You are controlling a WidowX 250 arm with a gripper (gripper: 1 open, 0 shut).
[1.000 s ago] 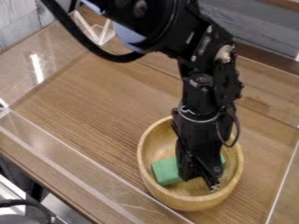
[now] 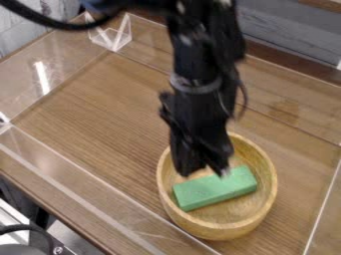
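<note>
The black gripper [image 2: 193, 139] is raised over a round yellowish bowl [image 2: 182, 224] at the lower right, blurred by motion. Its fingertips hang above the bowl's back part; whether they are open or shut is too blurred to tell. A green block [image 2: 213, 188] lies flat and tilted inside the bowl, in plain view, with no finger clearly touching it.
The wooden tabletop [image 2: 80, 120] is largely clear to the left. A clear plastic object [image 2: 112, 30] stands at the back left. Dark cables lie at the lower left corner.
The gripper has lifted up and back out of the bowl, uncovering the green block, which still lies in about the same place in the bowl.
</note>
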